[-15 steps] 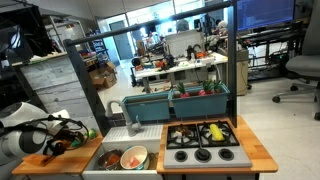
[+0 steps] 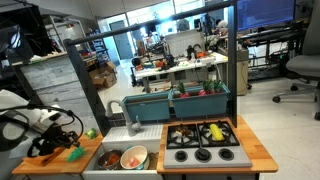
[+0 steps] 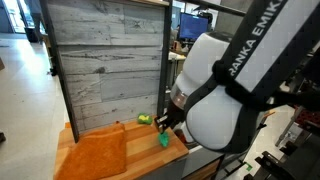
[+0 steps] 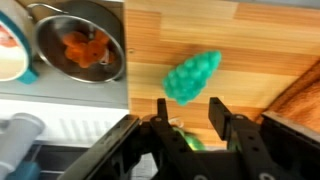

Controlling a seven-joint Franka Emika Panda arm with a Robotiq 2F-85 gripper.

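A green, bumpy object [image 4: 192,76], perhaps a toy bunch of grapes, shows at the fingertips in the wrist view, blurred. My gripper is closed partway on it, with a fair gap between the dark fingers; the contact itself is not sharp. In exterior view 2 the green object [image 3: 164,139] is directly beneath my gripper [image 3: 163,129], low over the wooden counter. From exterior view 1, the same green object [image 2: 75,154] appears just below the arm's end, over the counter's left part. Whether it touches the wood is unclear.
An orange towel [image 3: 97,152] lies to one side. The sink with a metal pot [image 4: 80,48] and a bowl [image 2: 134,158] is on the other. The plank wall [image 3: 110,70] stands behind. Bare wood [image 4: 245,25] surrounds the green object.
Over the last second the arm has shifted and its end has risen somewhat near the left of the counter. The green object now shows clearly below it, where the hand hid that area before.
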